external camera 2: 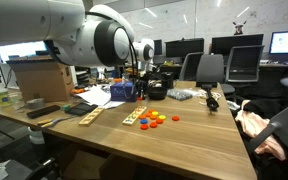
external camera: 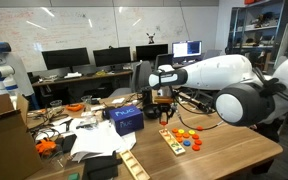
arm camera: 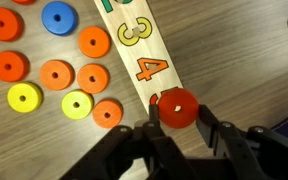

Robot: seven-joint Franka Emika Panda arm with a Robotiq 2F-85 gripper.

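A red disc (arm camera: 178, 108) sits between the fingertips of my gripper, which is shut on it. In the wrist view the disc appears over the end of a wooden number board (arm camera: 142, 50), partly covering the digit after the 4. The digits 3 and 4 show bare. In exterior view 1 my gripper (external camera: 165, 113) hangs just above the far end of that board (external camera: 172, 141); contact cannot be made out. Loose discs lie beside the board: a blue one (arm camera: 59, 17), two yellow ones (arm camera: 24, 97) and several orange and red ones.
A second wooden board (external camera: 133, 165) lies nearer the front. White papers (external camera: 92, 139) and a blue box (external camera: 126, 119) occupy the table's left side. Bare tabletop (external camera 2: 189, 140) stretches beyond the discs.
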